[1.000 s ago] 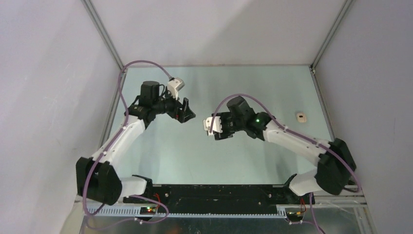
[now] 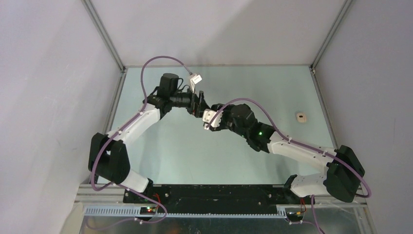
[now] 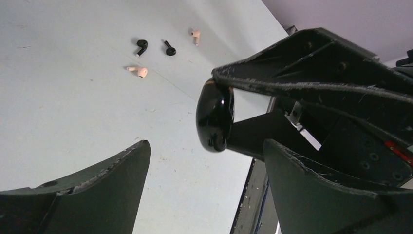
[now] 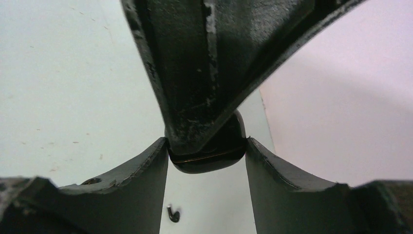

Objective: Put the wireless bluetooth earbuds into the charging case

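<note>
A glossy black charging case (image 3: 214,117) is pinched between the fingers of my right gripper, held above the table. Its seam line shows near the lower edge in the right wrist view. My left gripper is part open, its two fingers (image 3: 122,170) apart; the case appears beyond the gap between them. Whether they touch it cannot be told. Two black earbuds, one (image 3: 142,46) beside the other (image 3: 170,49), lie on the table in the left wrist view. Two pale pink earbuds (image 3: 140,71) (image 3: 196,36) lie near them.
On the right of the table lies a small pale pink case (image 2: 301,117) with a dark spot. Both arms meet near the table's middle and hide what lies beneath. The front of the table (image 2: 209,165) is clear.
My left gripper has moved right until it is close against the right gripper. The right arm has shifted only slightly.
</note>
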